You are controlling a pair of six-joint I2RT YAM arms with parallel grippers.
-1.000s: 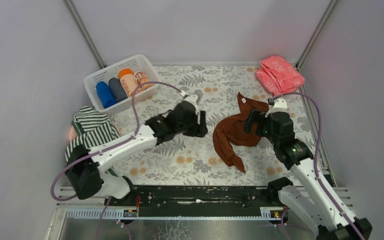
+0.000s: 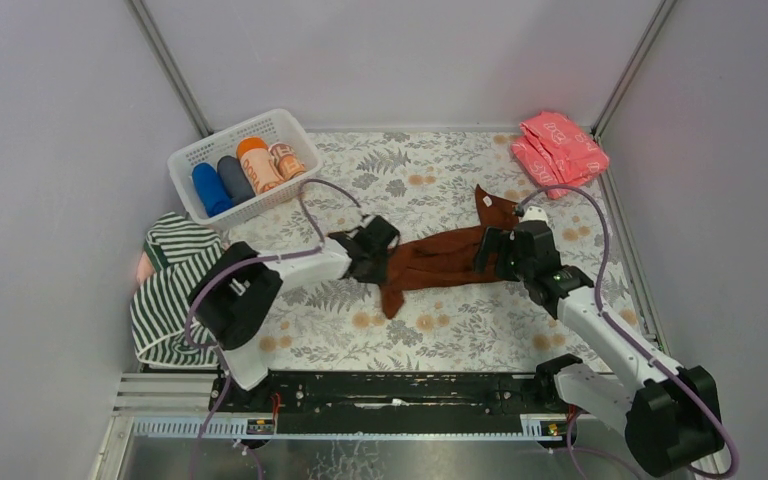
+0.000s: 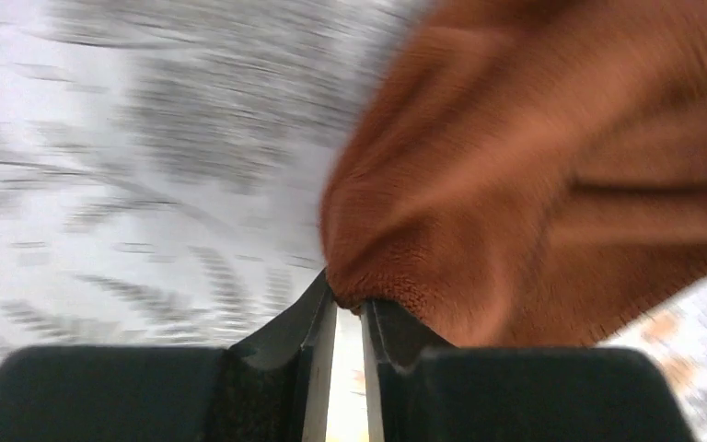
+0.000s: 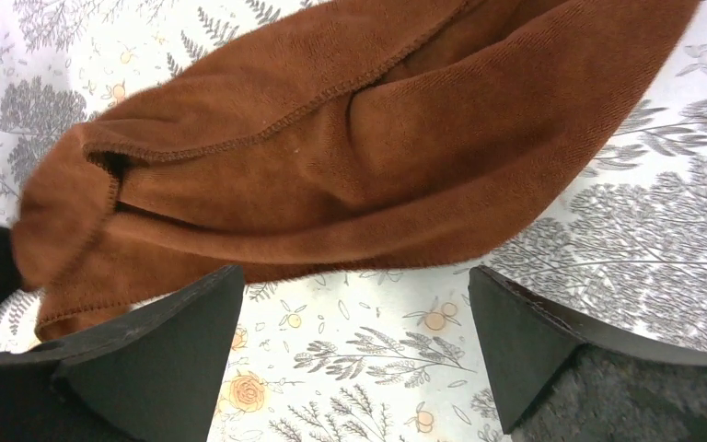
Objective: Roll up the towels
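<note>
A brown towel point(image 2: 445, 260) stretches crumpled across the middle of the table, folds running along its length. My left gripper is shut on its edge; in the left wrist view the brown cloth point(image 3: 479, 203) rises from between the fingertips. In the top view the left gripper point(image 2: 385, 262) covers the towel's left end, with one corner hanging below it. My right gripper is open over the towel's right part, and nothing shows between its fingers. In the right wrist view the towel point(image 4: 331, 138) lies beyond those fingers, with a stitched hem curling across it.
A white basket point(image 2: 182, 180) at the back left holds several rolled towels. Striped green cloth point(image 2: 175, 300) is heaped at the left edge. Folded pink towels point(image 2: 560, 150) lie at the back right. Free table shows in front of the brown towel and behind it.
The left gripper went right to the towel, took hold of its left side, and has since drawn it leftward, stretching the cloth out. The right gripper has shifted slightly left.
</note>
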